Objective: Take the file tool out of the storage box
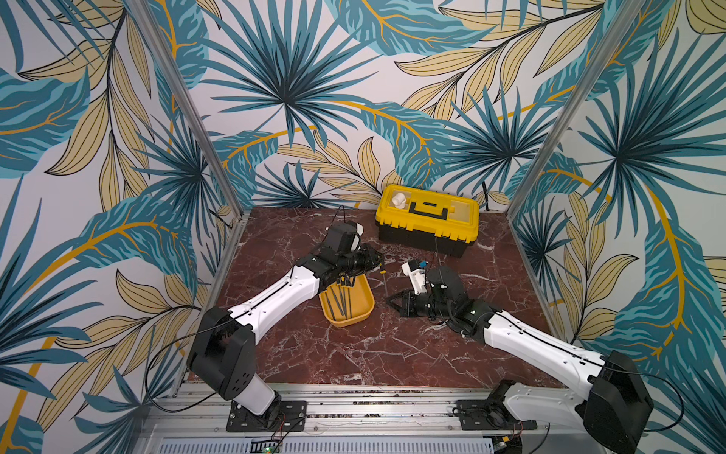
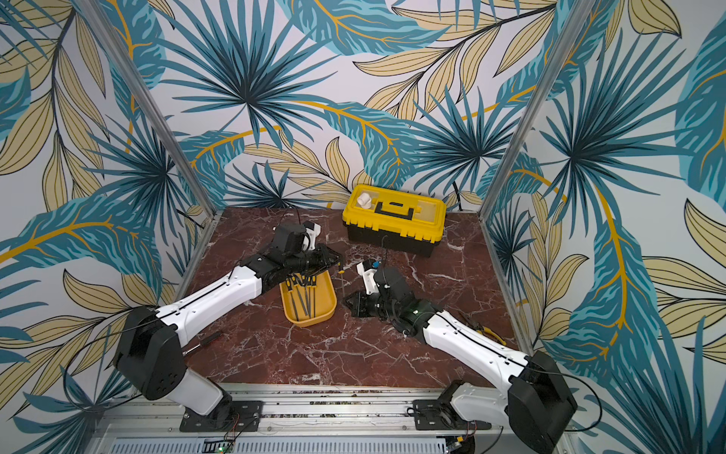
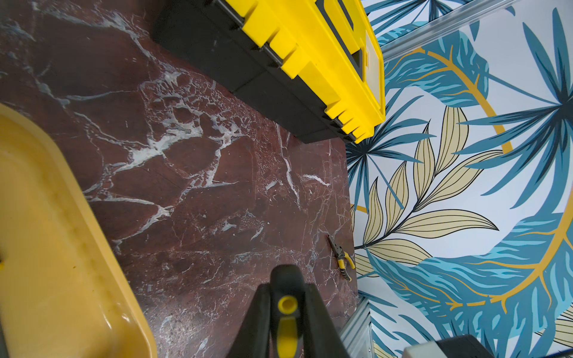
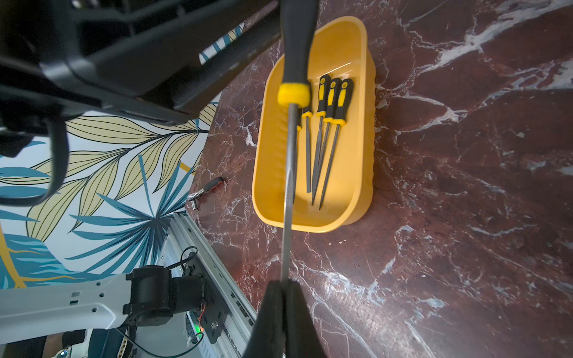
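Note:
A file tool point(image 4: 287, 191) with a black and yellow handle and long thin metal blade hangs in the air between my two arms. My left gripper is shut on its handle, as the left wrist view shows. In the right wrist view my right gripper is shut on the far end of the blade. Behind it the yellow open storage box point(image 4: 363, 191) stands on the table, with several more files point(image 4: 341, 104) lying inside. The held file is outside the box, above its rim level. Its blade tip is hidden between my right fingers.
A black toolbox with a yellow lid point(image 1: 427, 215) stands at the back of the table, a white object point(image 1: 398, 200) on top. Pliers point(image 3: 341, 257) lie near the right edge, and another hand tool point(image 4: 206, 189) lies left of the storage box. The front of the table is clear.

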